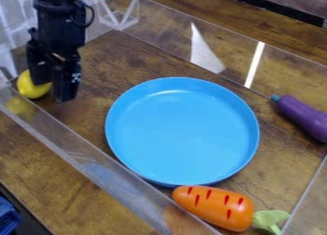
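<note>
My black gripper (52, 76) is at the upper left, its fingers open and pointing down beside a yellow round object (33, 86), which is to their left and partly hidden behind them. Whether the fingers touch it I cannot tell. A large blue plate (182, 129) lies in the middle of the wooden surface. An orange toy carrot (212, 206) lies at the bottom right, and a purple toy eggplant (301, 117) at the far right.
Clear plastic walls edge the work area on the left, bottom and right. The wooden surface above the plate is bare. A dark blue object (10, 218) shows at the bottom left corner.
</note>
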